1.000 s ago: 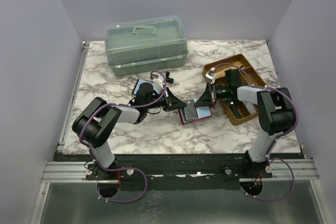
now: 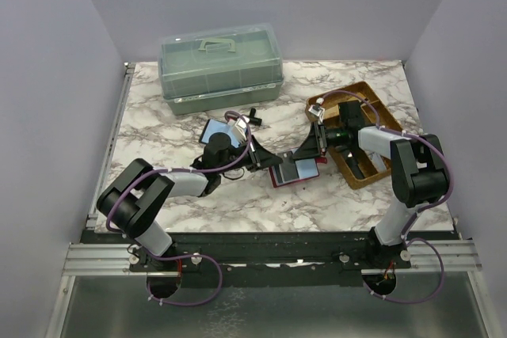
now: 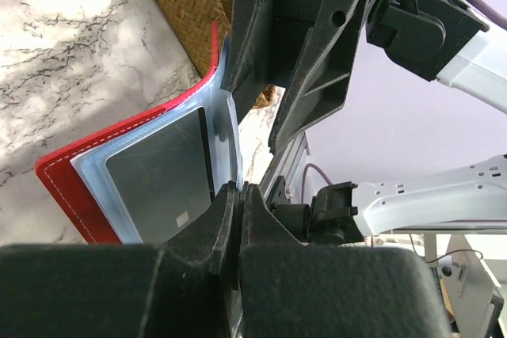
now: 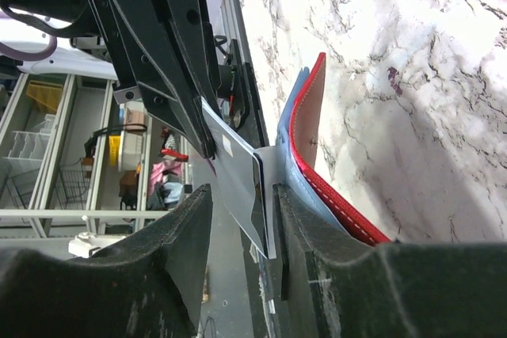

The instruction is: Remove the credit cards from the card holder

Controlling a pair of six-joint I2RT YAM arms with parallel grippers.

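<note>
The card holder (image 2: pixel 305 170), red outside with a pale blue lining, lies on the marble between both grippers, a grey card (image 3: pixel 158 176) in it. In the right wrist view that card (image 4: pixel 238 180) stands tilted at the holder's opening. My left gripper (image 2: pixel 273 162) is at the holder's left side, shut, its tips at the card's edge; whether anything thin is between them is unclear. My right gripper (image 2: pixel 310 150) is over the holder's right side, part open, its fingers either side of the card's near end in its wrist view.
A wicker tray (image 2: pixel 368 176) with items sits to the right. A clear green lidded box (image 2: pixel 222 77) stands at the back left, a pale blue object (image 2: pixel 214 128) below it. The front left of the table is clear.
The left arm has shifted slightly toward the front left, the grey card moving a little with it. The right arm has barely moved.
</note>
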